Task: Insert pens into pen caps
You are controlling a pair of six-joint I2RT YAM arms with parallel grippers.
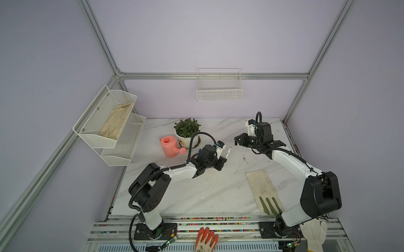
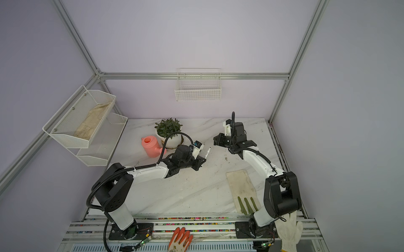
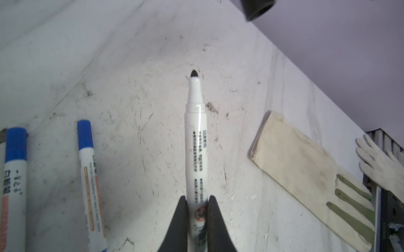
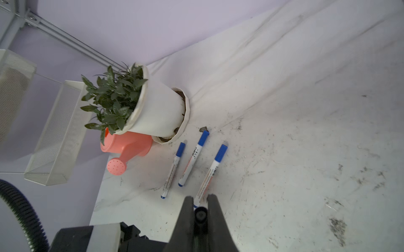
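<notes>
In the left wrist view, my left gripper is shut on the lower barrel of an uncapped white pen (image 3: 196,142). Its black tip points up, away from the fingers. Between the fingers of my right gripper, in the right wrist view, is a black pen cap (image 4: 200,216), the gripper shut on it. That cap (image 3: 257,7) also appears at the top of the left wrist view, blurred, with its open end showing, up and right of the pen tip and apart from it. In the top left view, the white pen (image 1: 228,152) stands tilted toward the cap (image 1: 236,143).
Three blue-capped markers lie on the table: a left one (image 4: 172,171), a middle one (image 4: 193,160) and a right one (image 4: 210,176). The potted plant (image 1: 187,132) and pink watering can (image 1: 169,146) stand behind the left arm. A glove (image 1: 263,189) lies at front right.
</notes>
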